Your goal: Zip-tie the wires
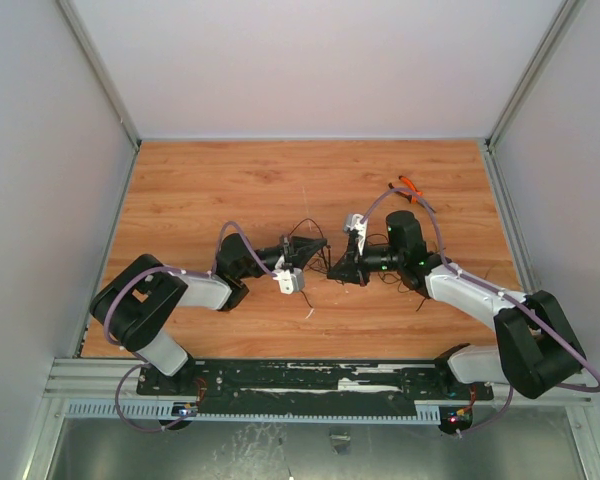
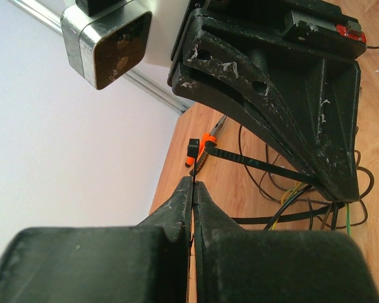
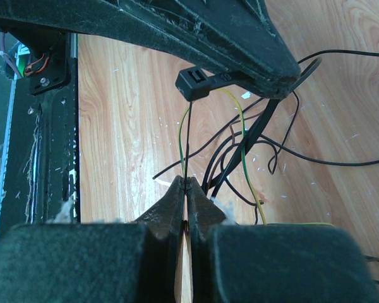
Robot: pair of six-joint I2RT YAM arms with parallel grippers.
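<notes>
A black zip tie (image 1: 327, 257) spans the short gap between my grippers. In the left wrist view, its thin edge rises from my left gripper, shut on it, to the small square head (image 2: 193, 148); a strap runs from there to the right gripper's tip. In the right wrist view, my right gripper is shut on a thin stretch below the head (image 3: 192, 83). More strap (image 3: 256, 136) hangs from the left fingertips beside the bundled wires (image 3: 218, 170). Whether it fully encircles them, I cannot tell.
Loose black wires (image 3: 341, 163) trail over the wooden table (image 1: 210, 180), with yellow-green ones among them. Orange-handled pliers (image 1: 410, 188) lie at the back right, close to the right arm's hose. The table's back left is clear.
</notes>
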